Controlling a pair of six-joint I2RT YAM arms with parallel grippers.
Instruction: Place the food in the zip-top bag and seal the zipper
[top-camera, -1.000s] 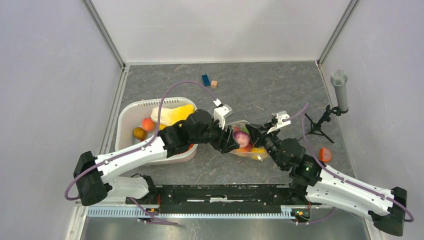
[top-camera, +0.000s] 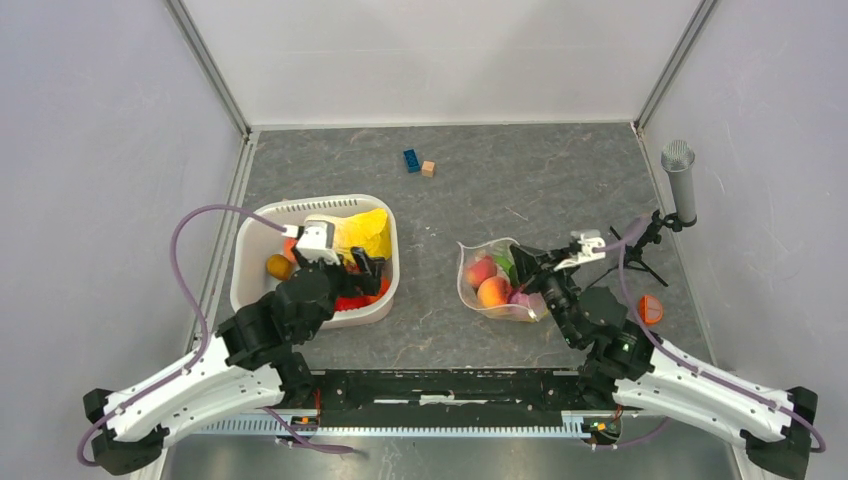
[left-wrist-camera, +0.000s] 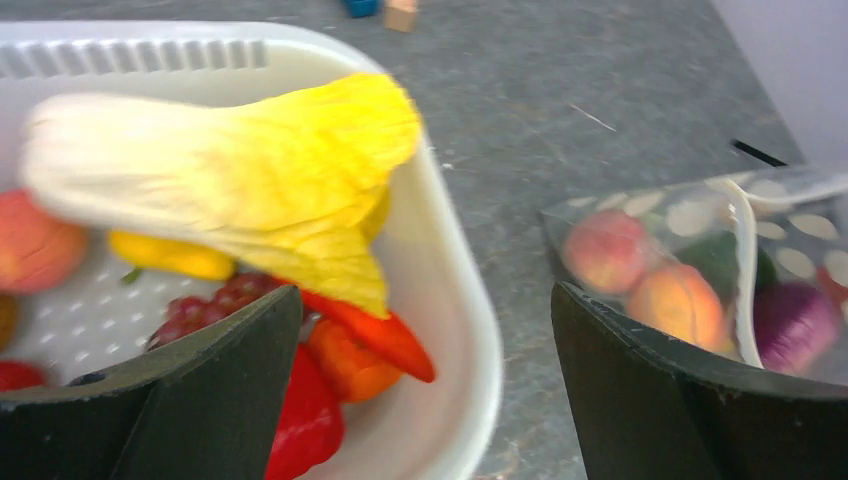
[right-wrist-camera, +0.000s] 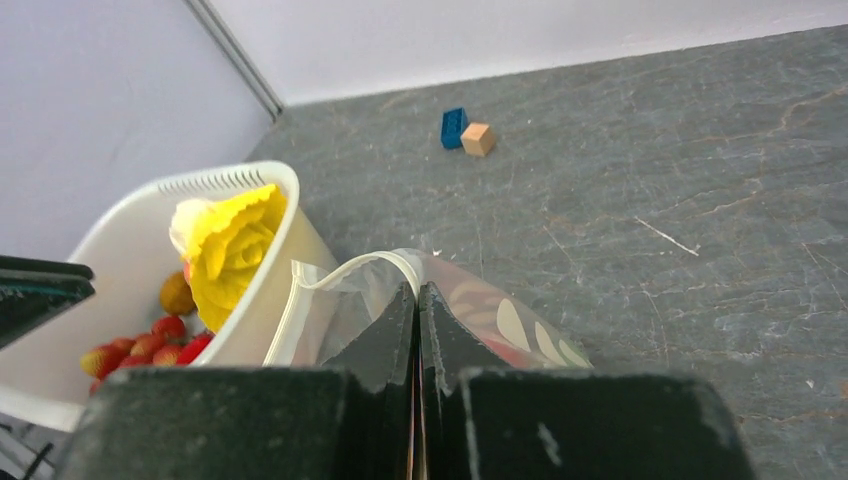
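Observation:
The clear zip top bag (top-camera: 474, 301) sits right of center holding peach-like fruit, a purple item and something green. My right gripper is shut at the bag's rim, whose edge runs up to its fingertips. My left gripper is open over the white bin (top-camera: 248, 275), nothing between its fingers. The bin holds a yellow leafy vegetable (left-wrist-camera: 230, 170), red grapes (left-wrist-camera: 205, 315), a red chili (left-wrist-camera: 395, 350), red and orange peppers and other food.
A blue block (top-camera: 410, 160) and a wooden cube (top-camera: 428, 168) lie at the back. A microphone on a stand (top-camera: 678, 175) and an orange object (top-camera: 650, 310) are at the right. The back middle is mostly clear.
My left gripper has moved left from the bag to over the bin. The purple item sits farther right in the bag, and the right gripper has shifted slightly right.

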